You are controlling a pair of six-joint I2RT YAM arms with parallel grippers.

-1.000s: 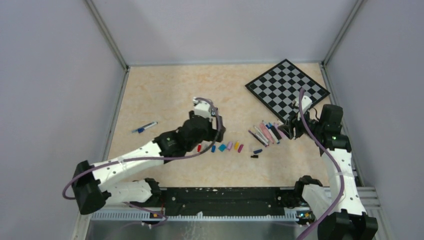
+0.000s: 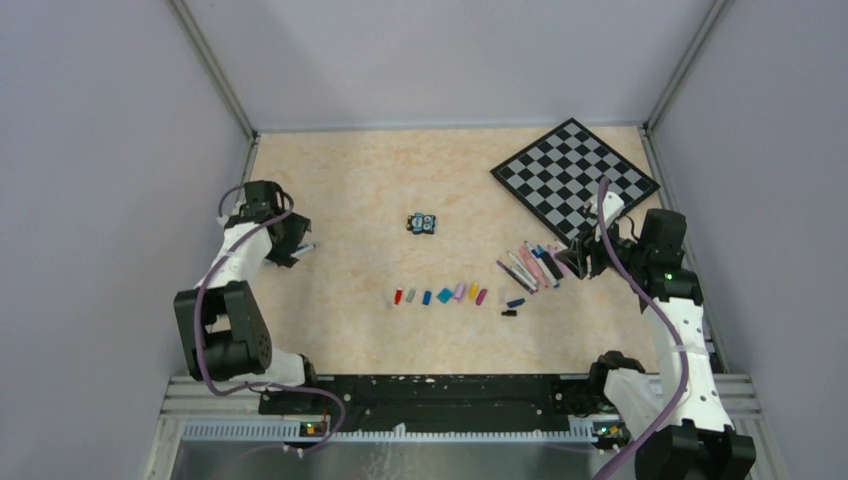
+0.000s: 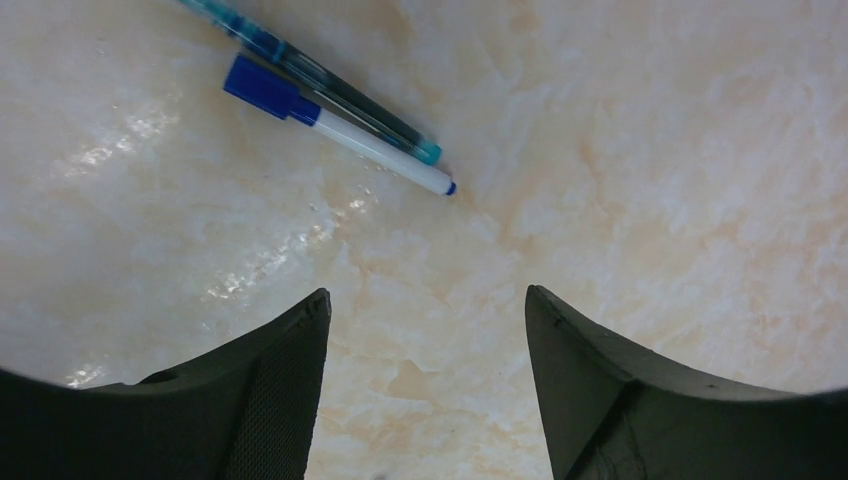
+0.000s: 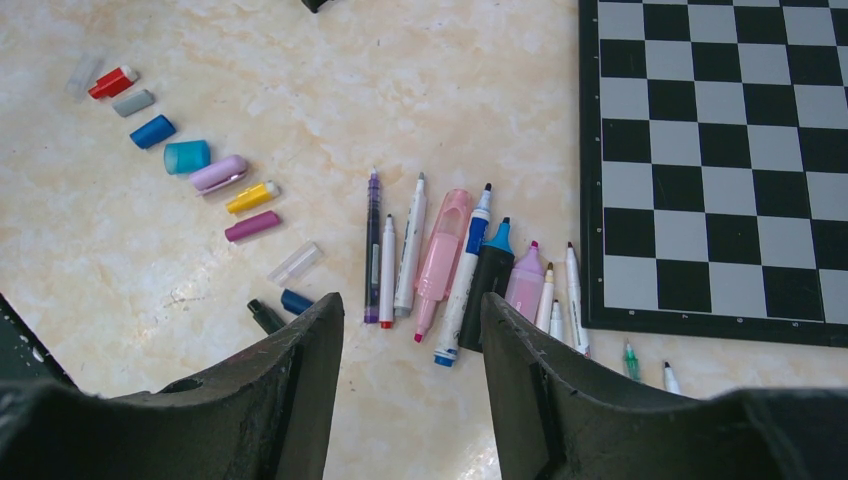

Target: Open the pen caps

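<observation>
My left gripper hangs open above two pens at the table's left side: a white marker [image 3: 380,152] with a blue cap [image 3: 262,85] and a teal pen [image 3: 350,95] beside it, both just beyond the fingertips in the left wrist view. My right gripper is open over a group of pens at the right, among them a pink highlighter [image 4: 445,250], a black highlighter [image 4: 488,280] and a purple pen [image 4: 373,240]. A row of loose caps, including a red one [image 4: 112,82] and a yellow one [image 4: 250,197], lies left of that group.
A checkered board [image 2: 570,170] lies at the back right. A small black-and-blue object [image 2: 421,223] sits near the middle of the table [image 2: 360,180]. The back left and middle are largely clear.
My left arm has swung from the middle of the table to the left side, over the two pens there. The right arm has not visibly moved.
</observation>
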